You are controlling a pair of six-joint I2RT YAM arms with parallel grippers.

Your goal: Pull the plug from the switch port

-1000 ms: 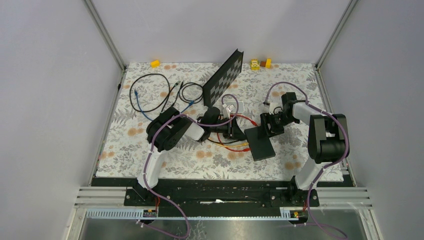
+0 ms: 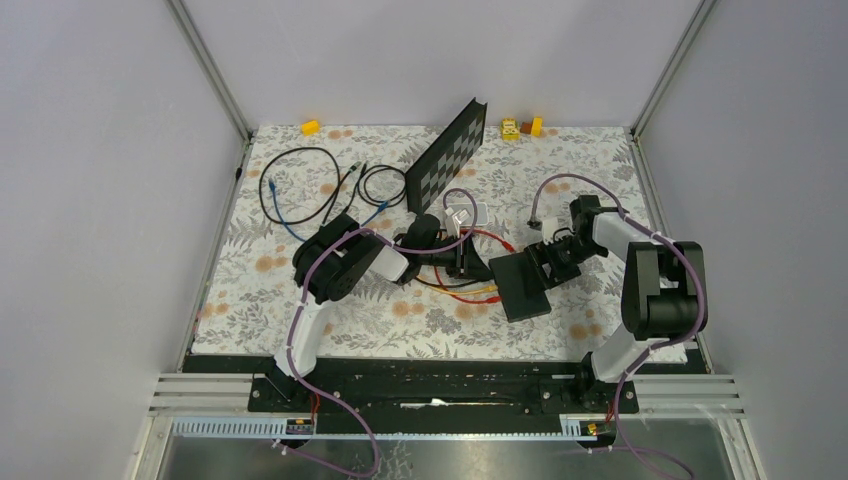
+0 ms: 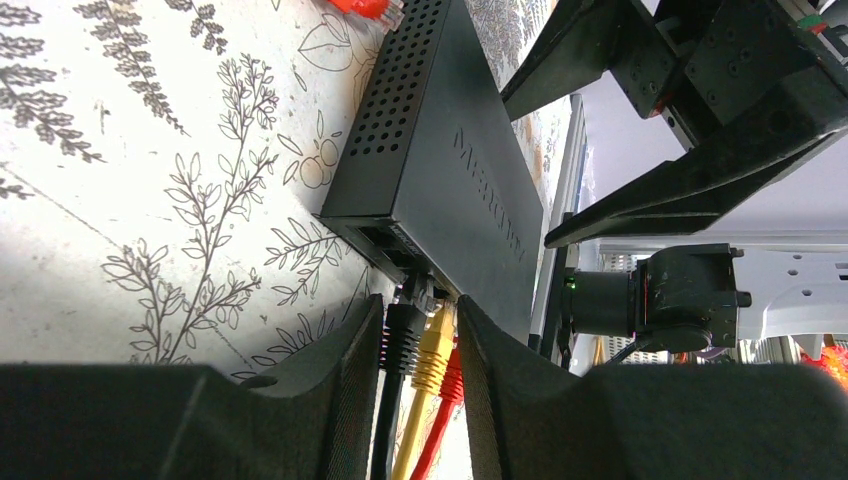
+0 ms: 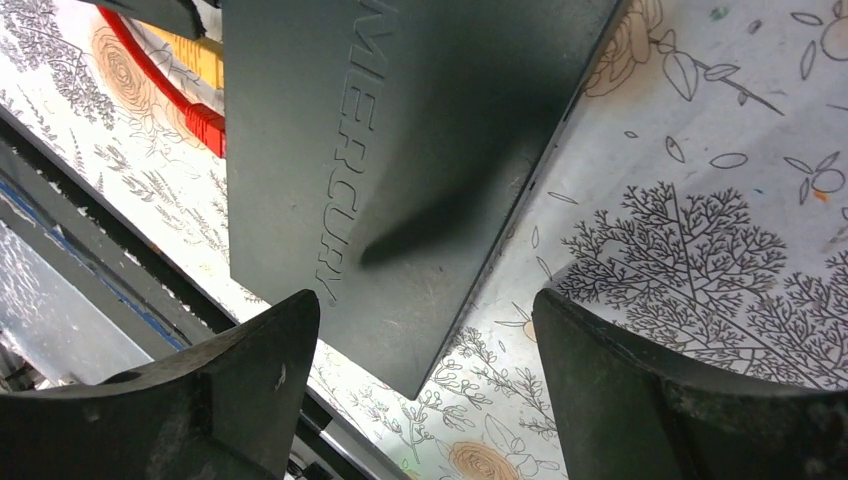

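Note:
The black Mercury switch [image 2: 520, 298] [image 3: 458, 190] [image 4: 400, 140] lies flat on the patterned table. Black, yellow and red plugs sit at its port side, the black plug [image 3: 404, 335] and yellow plug [image 3: 436, 355] between or just beyond my left gripper's fingers, the red plug [image 4: 205, 128] further along. My left gripper is part open at the black plug; whether it touches is unclear. My right gripper stands open above the switch's far side, its fingers either side of the switch's corner, apparently not touching it.
A checkered board [image 2: 446, 155] stands behind. Coiled black cables [image 2: 305, 150] and blue cables lie at the back left, small yellow blocks [image 2: 510, 130] at the back edge. A loose red connector [image 3: 365, 10] lies beside the switch. The table's front edge is close.
My right arm and gripper have shifted slightly toward the front and right over the switch. The left arm and the switch look unmoved.

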